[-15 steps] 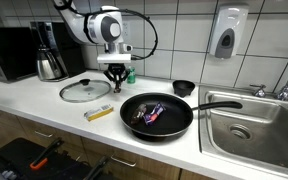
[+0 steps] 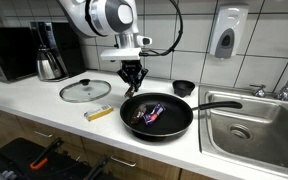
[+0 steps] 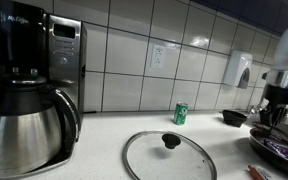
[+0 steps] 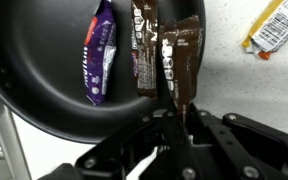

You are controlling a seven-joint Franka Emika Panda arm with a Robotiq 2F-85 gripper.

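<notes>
My gripper is shut on a brown-wrapped bar [image 4: 182,62], which points away from the fingers. In the first exterior view the gripper [image 2: 132,82] hangs above the left rim of the black pan [image 2: 176,123]. Inside the pan lie a purple-wrapped bar [image 4: 99,52] and another brown-wrapped bar [image 4: 144,45]. From the wrist, the held bar overlaps the pan's edge in the picture, close beside the brown one inside. A yellow-wrapped bar [image 2: 98,114] rests on the counter left of the pan.
A glass lid [image 2: 84,91] lies on the counter to the left, with a coffee maker [image 2: 50,64] behind it. A green can [image 3: 180,113] and a small black bowl [image 2: 183,88] stand near the wall. The sink [image 2: 249,130] is on the right; the pan's handle [image 2: 221,105] reaches toward it.
The arm has moved right and toward the front, from over the counter beside the lid to above the pan's left side. The pan, its contents and the yellow bar have stayed put.
</notes>
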